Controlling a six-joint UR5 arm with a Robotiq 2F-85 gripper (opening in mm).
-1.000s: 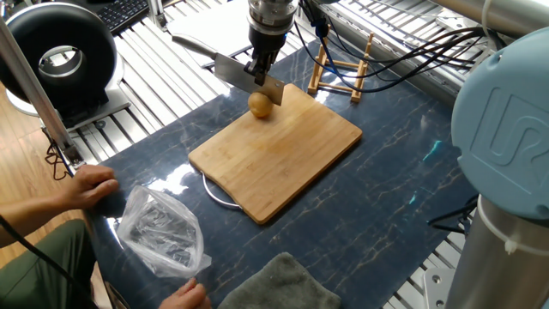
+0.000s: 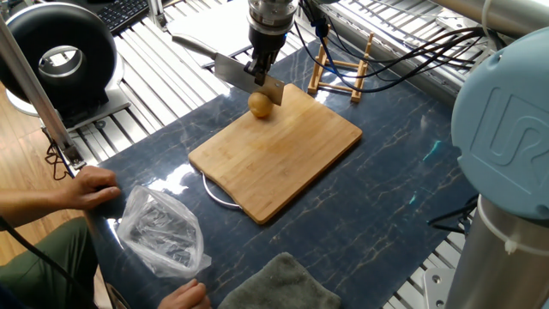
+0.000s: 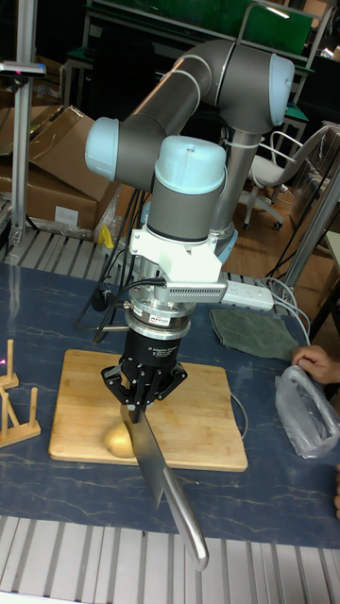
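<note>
A broad-bladed knife [image 2: 236, 75] with a metal handle is gripped at its blade by my gripper [image 2: 257, 75], which is shut on it. In the other exterior view the knife [image 3: 171, 494] points its handle toward the camera, with the gripper [image 3: 139, 405] above the board. A round yellow-brown potato [image 2: 260, 106] rests near the far corner of the wooden cutting board [image 2: 279, 154]. The blade stands right beside the potato [image 3: 119, 441]; whether they touch, I cannot tell.
A wooden rack [image 2: 339, 73] stands behind the board. A clear plastic bag [image 2: 163, 232], a grey cloth [image 2: 281, 287] and a person's hands [image 2: 93, 187] are at the near side. Cables [image 2: 412, 64] hang near the rack. Dark tabletop right of the board is free.
The knife, gripper and potato have stayed still. Only the person's lower hand has shifted slightly near the bag.
</note>
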